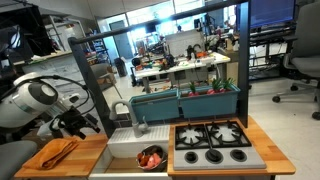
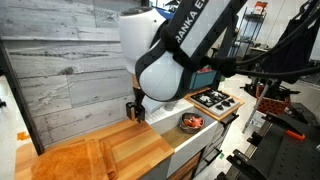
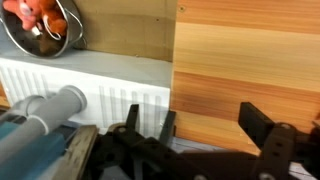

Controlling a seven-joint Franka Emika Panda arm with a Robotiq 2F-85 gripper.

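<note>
My gripper is open over the wooden counter beside the sink, and nothing shows between its fingers. In exterior view 1 the gripper (image 1: 88,127) hangs above the counter, right of the orange cloth (image 1: 50,153). That cloth (image 2: 75,162) lies flat on the counter near the wall in exterior view 2. A metal bowl (image 1: 146,166) with red and orange items rests in the sink. The wrist view shows part of the bowl (image 3: 58,43) at its upper left, with the red items (image 3: 36,12) inside.
A faucet (image 1: 137,115) stands behind the sink (image 1: 122,164). To the right is a stove (image 1: 213,157) with several burners and knobs. A blue rack (image 1: 190,106) runs along the back. Bare wooden counter (image 3: 245,70) lies below the gripper.
</note>
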